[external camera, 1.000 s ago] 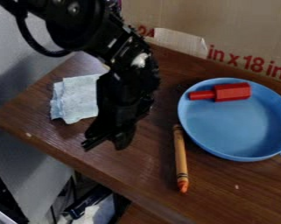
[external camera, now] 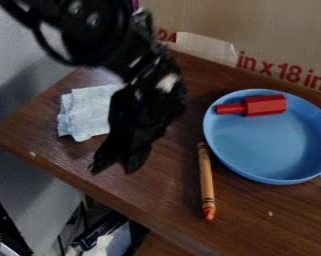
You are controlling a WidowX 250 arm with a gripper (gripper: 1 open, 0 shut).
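My black gripper (external camera: 120, 158) hangs over the wooden table in the middle left, fingers pointing down toward the front; whether it is open or shut is unclear in the dark shape. Behind it to the left lies a folded pale cloth (external camera: 83, 112). To the right an orange crayon (external camera: 206, 185) lies lengthwise on the table, beside a blue plate (external camera: 263, 155). A red cylindrical piece (external camera: 263, 105) with a narrower end rests in the plate's back part.
A cardboard box (external camera: 270, 45) stands along the back. The wooden table (external camera: 149, 215) is bare in front and at the left corner. Beyond its left edge are a grey wall and clutter below.
The gripper has shifted only slightly, with small movements of the arm around the cloth. The cloth, crayon, plate and red piece are unchanged.
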